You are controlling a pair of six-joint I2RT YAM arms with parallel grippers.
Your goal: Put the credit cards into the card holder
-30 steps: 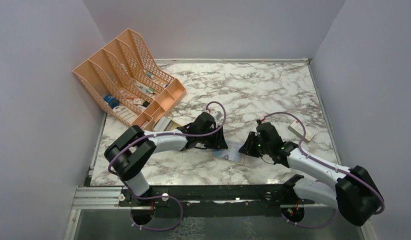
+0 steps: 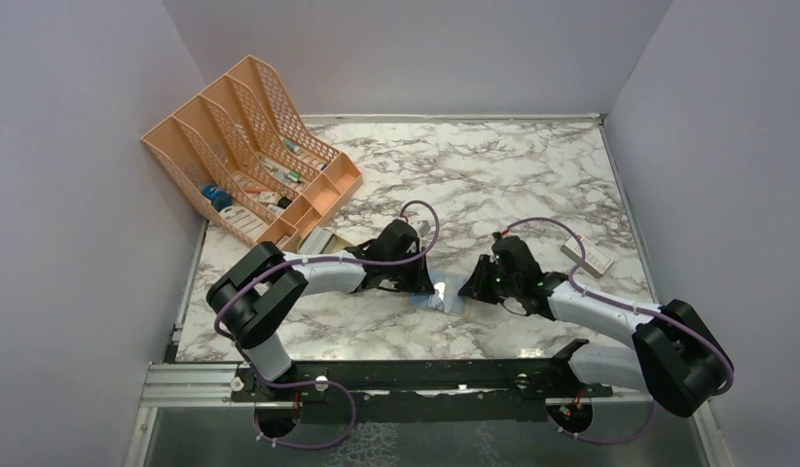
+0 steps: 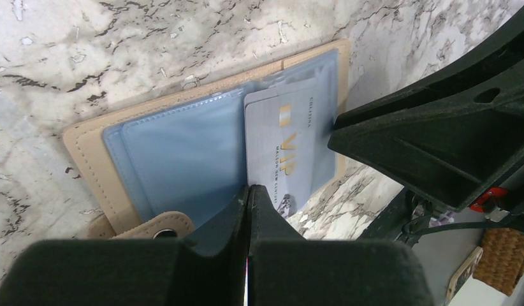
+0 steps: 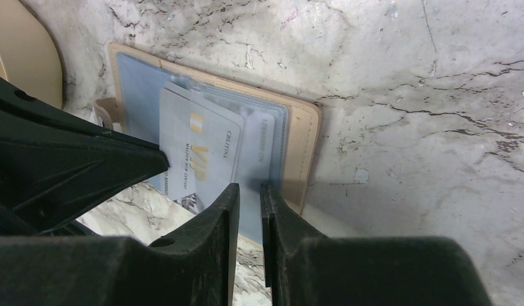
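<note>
The card holder (image 2: 455, 303) lies open on the marble table, with a tan border and blue clear sleeves. On its sleeves rests a silver VIP card, which also shows in the right wrist view as the VIP card (image 4: 197, 145). My left gripper is shut, its tips pinching the card's left edge between them. Over the holder's far-right sleeve, my right gripper stands part open, a narrow gap between its fingers and a strip of clear sleeve visible there. Whether a sleeve layer lies between them is unclear.
A tan strap with a snap (image 3: 162, 229) projects from the holder's near left side. An orange rack (image 2: 255, 146) with tubes and bottles stands at the back left. A small white box (image 2: 587, 256) lies at the right; the table behind is clear.
My right gripper has shifted slightly left. The holder now lies less slanted, its right end a little further left and up. My left gripper has dipped slightly toward the table's front.
</note>
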